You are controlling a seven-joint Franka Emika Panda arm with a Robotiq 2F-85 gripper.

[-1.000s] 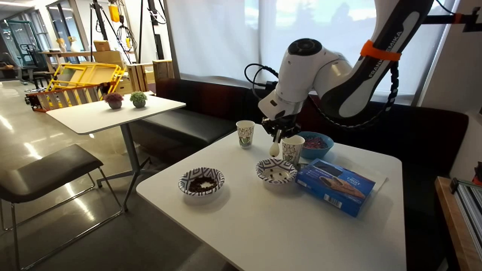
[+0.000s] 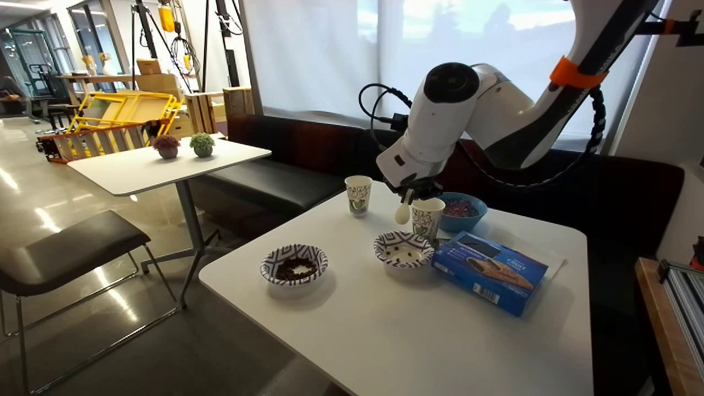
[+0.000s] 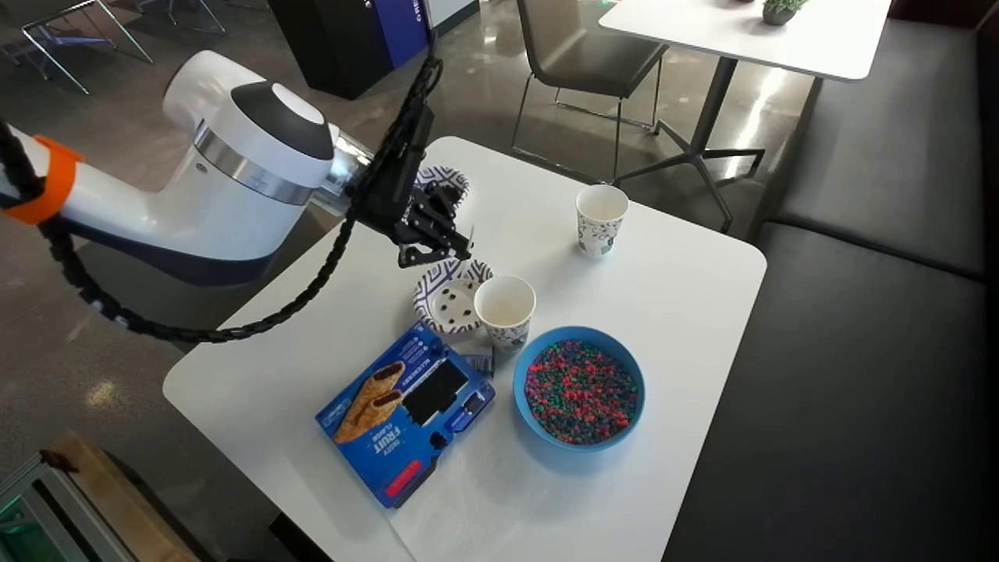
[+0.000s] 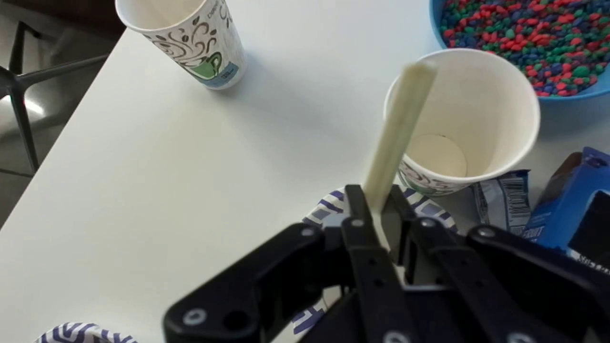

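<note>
My gripper is shut on the handle of a pale spoon [image 4: 400,131]. In exterior view 1 the spoon [image 2: 402,212] hangs bowl-down from the fingers, above the back rim of a patterned paper bowl [image 2: 403,262]. Several dark pieces lie scattered in that bowl. Another patterned bowl [image 2: 294,278], farther left, holds a larger heap of dark pieces. In exterior view 2 the gripper [image 3: 465,251] stands over the table between the two bowls, and the spoon is mostly hidden there.
A paper cup [image 3: 506,314] stands close beside the bowl under the spoon; a second cup [image 3: 599,220] is apart. Behind is a blue bowl [image 3: 639,375] of coloured pebbles, and to the right of the patterned bowl is a blue box [image 3: 393,449]. A small wrapper [image 4: 506,200] lies by the near cup. The front part of the table is clear.
The wrist has tilted and the spoon has risen slightly. A dark speck seen at the spoon's lower end no longer shows. Dark pieces in the bowl beneath stand out more clearly.
</note>
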